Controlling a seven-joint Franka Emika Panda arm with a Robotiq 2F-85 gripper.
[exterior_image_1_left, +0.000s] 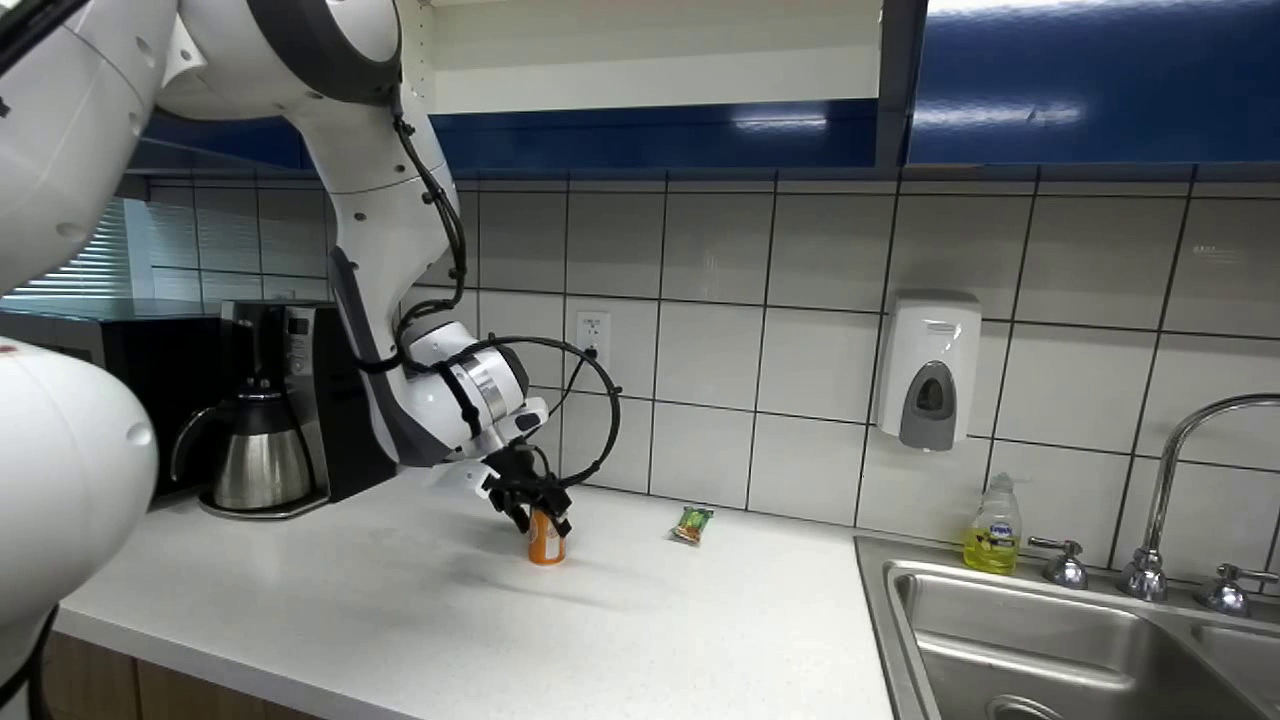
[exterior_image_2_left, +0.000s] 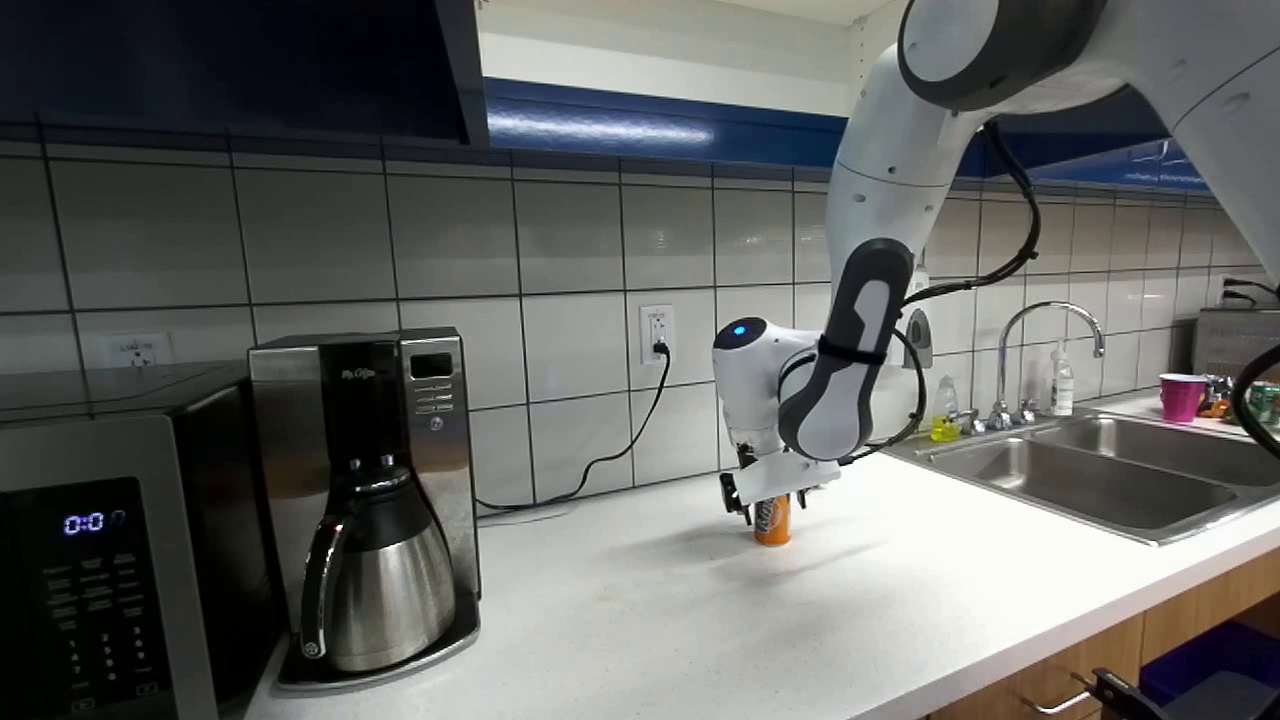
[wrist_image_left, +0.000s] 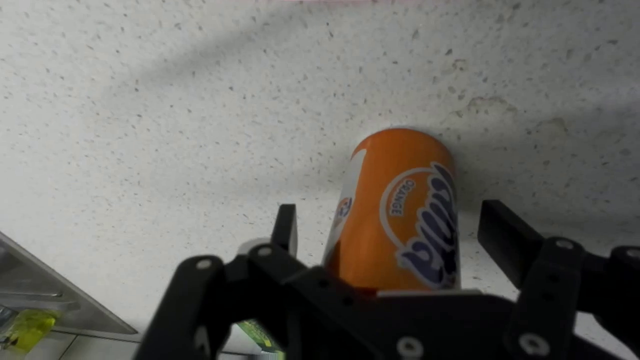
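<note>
An orange soda can (exterior_image_1_left: 547, 542) stands upright on the white counter (exterior_image_1_left: 720, 636). In exterior view 2 the same can (exterior_image_2_left: 771, 523) shows below my gripper. My gripper is open, one finger (wrist_image_left: 285, 228) to the left of the can and the other to its right, with clear gaps on both sides in the wrist view. The can's upper end is hidden behind the gripper's body there. From exterior view 1, the gripper (exterior_image_1_left: 546, 516) covers the can's upper part.
A small green wrapped packet (exterior_image_1_left: 692, 523) lies right of the can near the tiled wall. Coffee maker (exterior_image_2_left: 396, 516) and microwave (exterior_image_2_left: 108, 540) stand at the left. Dish soap (exterior_image_1_left: 993, 528) and the sink (exterior_image_1_left: 1056, 624) are at the right. The front counter is clear.
</note>
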